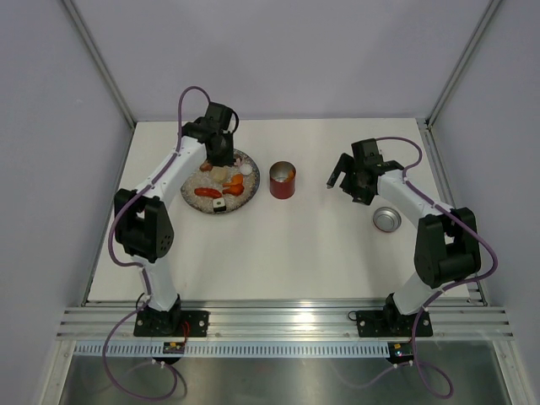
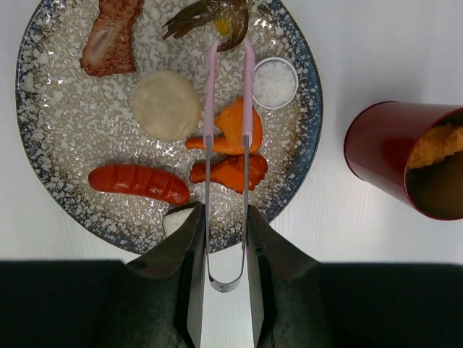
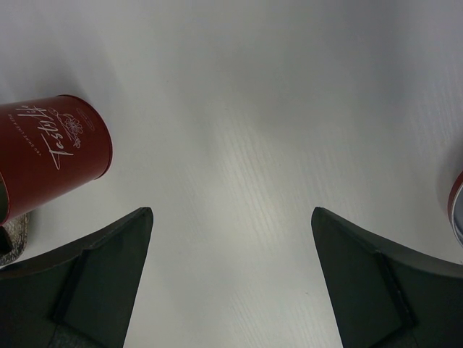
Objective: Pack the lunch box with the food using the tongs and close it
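A speckled plate holds a meat piece, a brown leafy piece, a pale round bun, orange pieces, a sausage and a small white cup. My left gripper, with tongs between its fingers, is over the plate; the pink tong tips stand apart at the leafy piece, with nothing visibly gripped by them. A red canister with fried food inside stands right of the plate. My right gripper is open and empty above bare table, right of the canister.
A small round metal tin lies at the right, below the right gripper in the top view. The front middle of the white table is clear.
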